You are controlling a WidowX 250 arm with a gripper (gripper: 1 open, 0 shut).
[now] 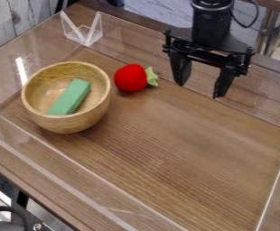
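Observation:
My black gripper hangs over the upper right of the wooden table, open, with its fingers spread apart and nothing visible between them. A red tomato-like object with a small green top lies to its left. Further left, a wooden bowl holds a green block.
A clear plastic object stands at the back left. The middle and front right of the table are bare. A dark cable-like shape shows at the bottom left edge.

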